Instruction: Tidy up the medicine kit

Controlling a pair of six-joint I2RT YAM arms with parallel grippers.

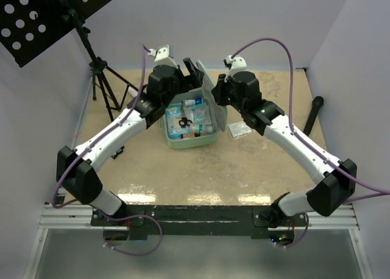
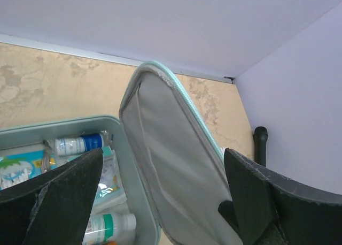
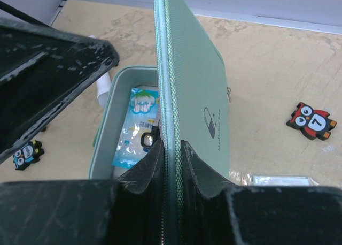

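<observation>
The pale green medicine kit stands on the table with its lid raised on the right side. Inside lie blue packets, black scissors and white bottles, one with a blue cap and one with a green band. My right gripper is shut on the lid's zippered rim. Over the kit's far side my left gripper is open, its fingers apart. In the left wrist view the lid's grey lining shows between and beyond them, without visible contact.
A clear packet lies right of the kit. A red owl figure and a black rod are farther right. The tripod stand is at the back left. The table's front is clear.
</observation>
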